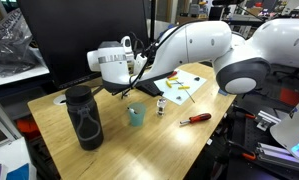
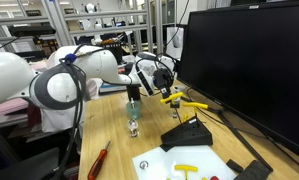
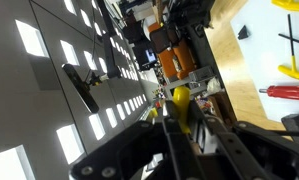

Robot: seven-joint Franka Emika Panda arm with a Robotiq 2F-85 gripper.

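Observation:
My gripper is shut on a yellow tool (image 3: 181, 98), which shows as a yellow-orange piece between the fingers. In exterior view 2, the gripper (image 2: 167, 92) is raised above the table, with yellow parts (image 2: 171, 98) at its tip. The arm itself hides the gripper's fingertips in exterior view 1. A teal cup (image 1: 137, 115) stands on the table, and a small white bottle (image 1: 160, 106) is to its right. Nearer the front edge lies a red-handled screwdriver (image 1: 195, 119).
A tall black cylinder (image 1: 85, 117) stands at the table's left. A large black monitor stands at the back. A white sheet (image 2: 179, 162) with yellow and red tools lies across from the cup. Bare wood shows at the table's front.

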